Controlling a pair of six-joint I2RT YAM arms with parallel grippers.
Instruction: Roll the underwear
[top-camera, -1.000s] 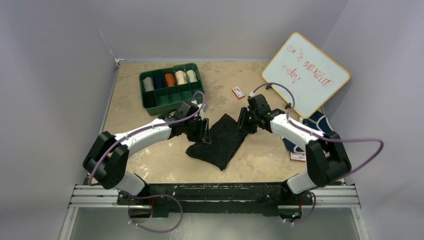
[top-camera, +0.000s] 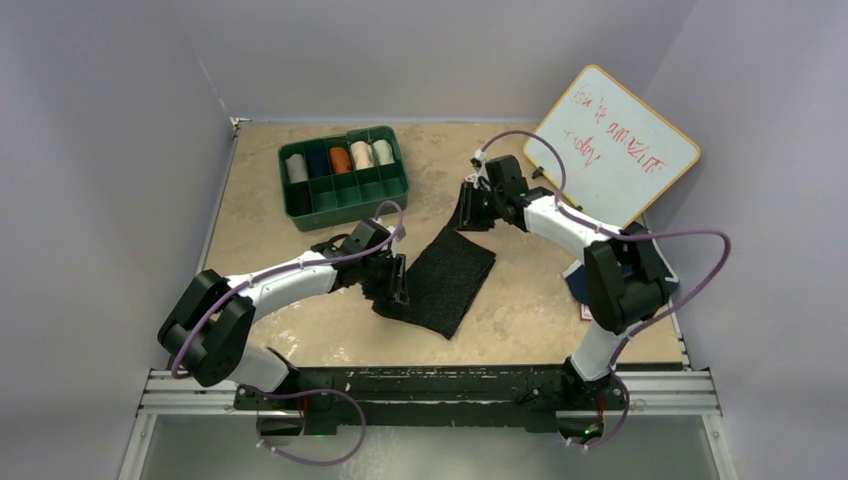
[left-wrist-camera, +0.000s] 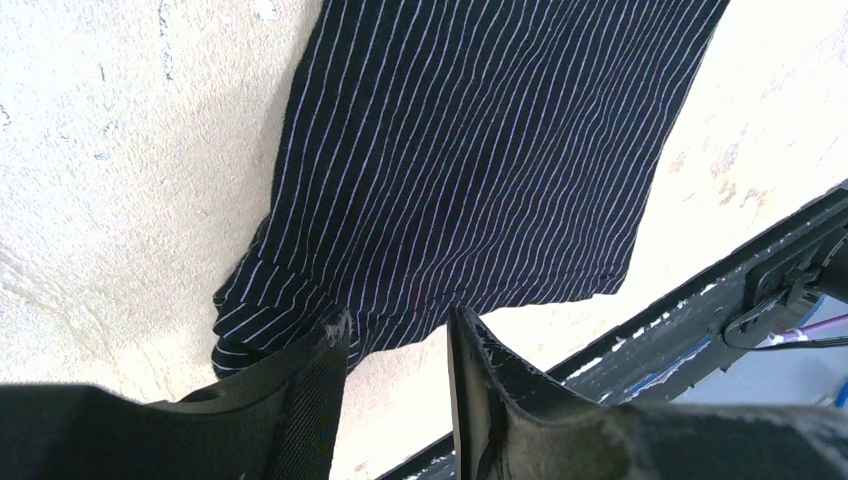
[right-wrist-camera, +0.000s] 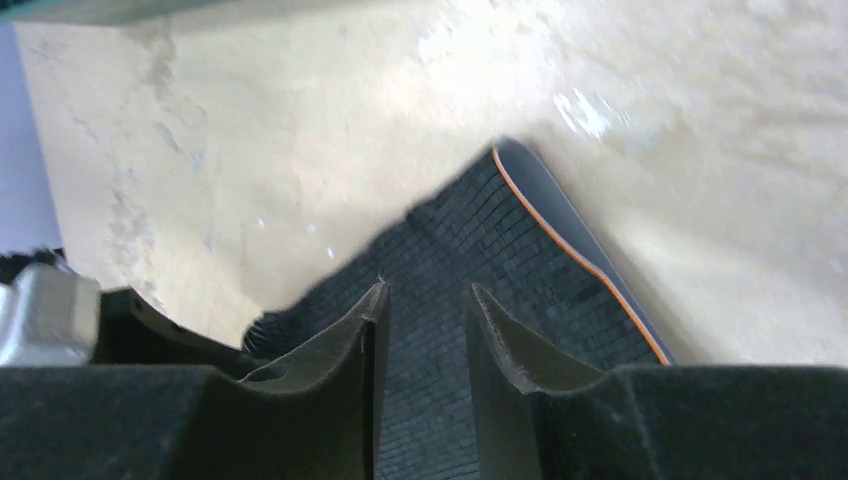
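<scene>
The dark, thinly striped underwear (top-camera: 447, 282) lies folded into a flat, slanted oblong on the table. In the left wrist view, its near left corner (left-wrist-camera: 262, 318) is bunched into a few folds. My left gripper is partly open over the cloth's edge beside that corner; whether it touches the cloth cannot be told. The right gripper (top-camera: 466, 215) is by the far corner, and the right wrist view shows its fingers (right-wrist-camera: 372, 318) parted above the cloth. An orange-brown line runs along one folded edge (right-wrist-camera: 560, 235) there.
A green divided box (top-camera: 350, 206) with several rolled cloths in its back row stands behind my left arm. The whiteboard (top-camera: 620, 140) leans at the back right. Dark blue cloth (top-camera: 578, 283) lies partly behind the right arm. Bare table shows in front of the underwear.
My right gripper moved from the underwear's right side up and left to its far corner, now largely covering the small red-and-white box. The left gripper came down towards the near left corner.
</scene>
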